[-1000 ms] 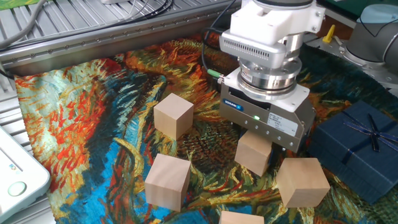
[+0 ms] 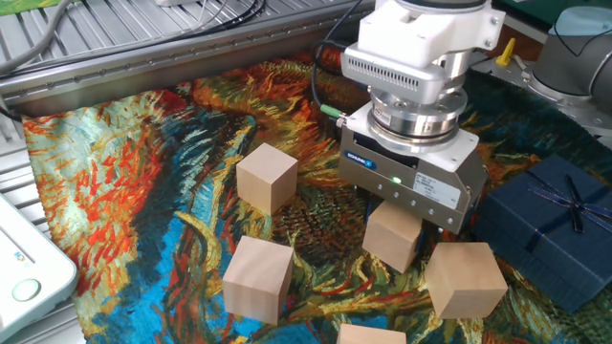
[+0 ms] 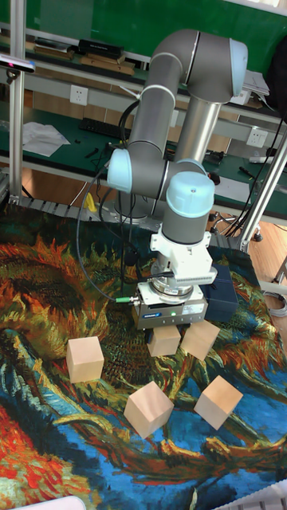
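Observation:
Several plain wooden cubes lie on the painted cloth. My gripper (image 2: 396, 222) points down over one cube (image 2: 390, 239), its dark fingers at the cube's sides and partly hidden behind it. In exterior view 3, the same cube (image 3: 164, 343) sits under the gripper body, with dark finger parts to its left and right. Whether the pads press on it cannot be made out. Close on the right stands another cube (image 2: 466, 280). Farther left are a cube (image 2: 267, 179) at the back and a cube (image 2: 258, 279) in front; one more (image 2: 371, 334) is cut by the lower edge.
A dark blue gift box (image 2: 550, 229) with a ribbon stands right of the gripper, near the arm. A white device (image 2: 29, 268) is at the left edge. The cloth (image 2: 105, 191) is bare on the left side.
My gripper and the cube beneath it have shifted very slightly right in exterior view 2. The other cubes and the box are where they were.

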